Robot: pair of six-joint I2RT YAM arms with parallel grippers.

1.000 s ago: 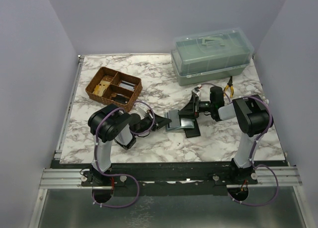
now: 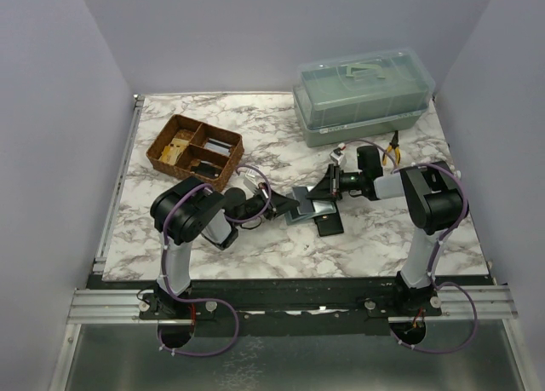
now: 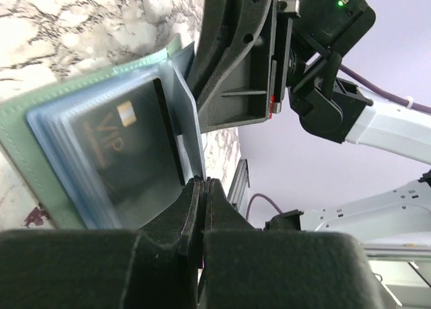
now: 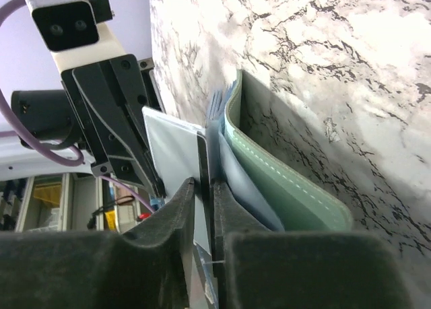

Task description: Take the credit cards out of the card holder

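The open green card holder (image 3: pixel 27 144) lies between my grippers on the marble, a dark VIP card (image 3: pixel 124 154) showing in its clear sleeve. My left gripper is shut at the edge of an upright clear sleeve; whether it grips that sleeve is unclear. My right gripper is at the holder's other side, its fingertips around a white card (image 4: pixel 172 154) with a dark edge standing among the sleeves; its fingers are blurred, so I cannot tell whether they have closed on it. A black flat piece (image 2: pixel 329 225) shows below the holder.
A wooden divided box (image 2: pixel 194 148) with items sits at back left, clear lidded plastic bins (image 2: pixel 362 93) at back right, yellow-handled pliers (image 2: pixel 392 148) beside the right arm. The front of the table is mostly free.
My left gripper has shifted slightly to the right in the top view over the last second, and my right gripper has moved lower and slightly toward the back. The arms otherwise keep much the same pose.
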